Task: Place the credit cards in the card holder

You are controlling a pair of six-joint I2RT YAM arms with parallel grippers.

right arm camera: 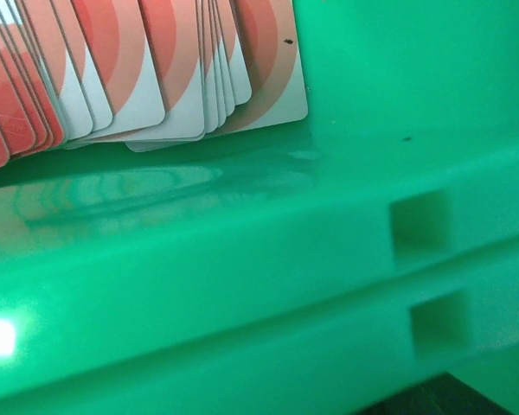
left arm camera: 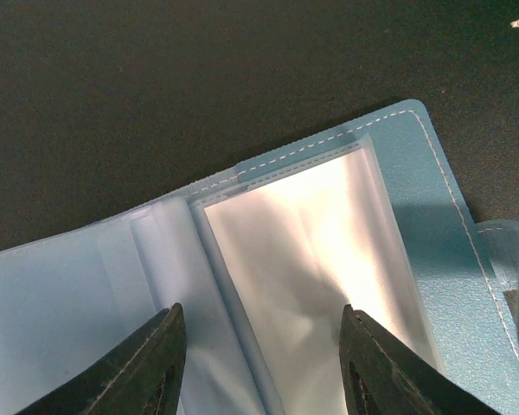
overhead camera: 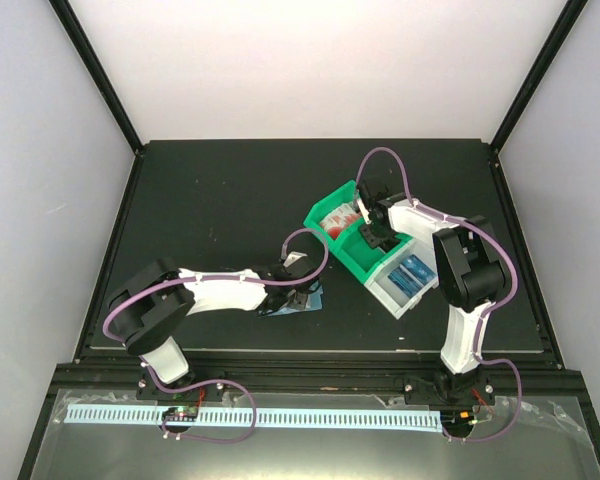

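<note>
Light blue and stitched along its edge, the card holder lies open on the dark table with a pale pocket facing up. My left gripper is over it, fingers apart, with no card between them; from above, the arm hides much of the holder. Red-and-white credit cards lie fanned in a green bin. My right gripper is down at that bin, beside the cards. Its fingers are hidden from above, and the right wrist view does not show them clearly.
A white bin with blue cards adjoins the green bin, on the near right side. The bin walls stand close around my right gripper. The table's left and back areas are clear.
</note>
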